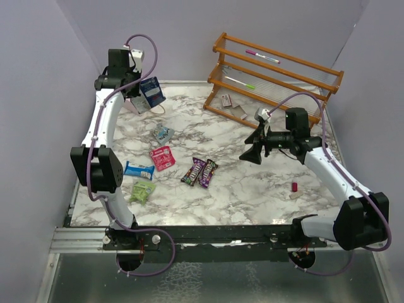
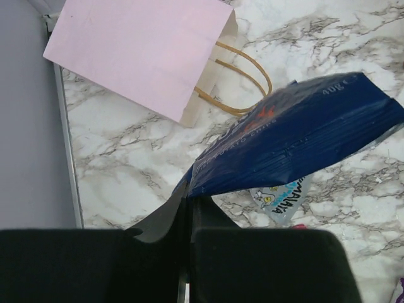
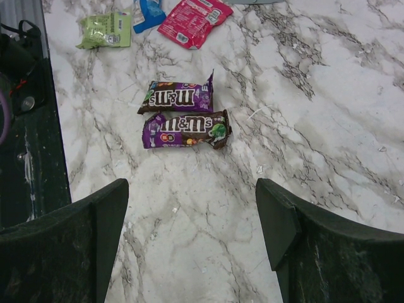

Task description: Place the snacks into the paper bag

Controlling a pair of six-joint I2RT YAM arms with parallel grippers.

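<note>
My left gripper (image 1: 135,91) is shut on a navy chips packet (image 2: 290,132), holding it by one end over the pink paper bag (image 2: 132,44), which lies to the upper left in the left wrist view with its handles out. On the table lie a silvery packet (image 1: 162,134), a red packet (image 1: 162,158), a blue packet (image 1: 139,170), a green packet (image 1: 142,191) and two M&M's bars (image 1: 192,171) (image 3: 186,129). My right gripper (image 1: 252,151) stands open over the right half, empty, facing the bars in its wrist view.
A wooden rack (image 1: 271,56) with markers stands at the back right. A small red object (image 1: 295,187) lies at the right front. The middle of the table is taken up by the two M&M's bars.
</note>
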